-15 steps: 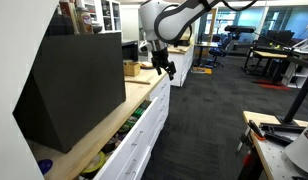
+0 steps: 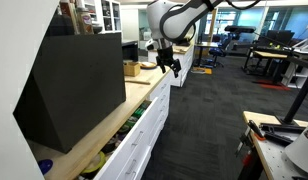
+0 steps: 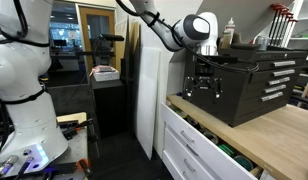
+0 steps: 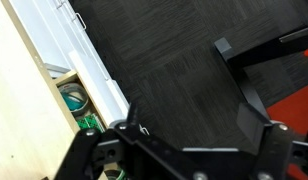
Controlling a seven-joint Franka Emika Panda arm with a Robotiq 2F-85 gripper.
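Note:
In exterior view 1 my gripper [image 2: 171, 68] hangs in the air at the far end of the white drawer unit. Exterior view 2 has the gripper [image 3: 216, 88] in front of the dark cabinet, with nothing seen in it. From the wrist view, the gripper has its dark fingers wide apart over grey floor, and nothing lies between them. A pulled-out white drawer [image 2: 127, 152] holds green and other small items. The drawer's contents [image 4: 87, 122] show at the left of the wrist view, partly hidden by the gripper.
A wooden counter [image 2: 86, 150] runs above the drawers and carries a large dark cabinet [image 2: 74, 85]. A small cardboard box [image 2: 131, 69] sits farther along. The grey floor [image 2: 199, 140] beside the drawers is clear. A red patch of floor lies to the right.
In exterior view 1 the arm and gripper have shifted slightly to the right over the last second. The drawer and the items on the counter look unmoved.

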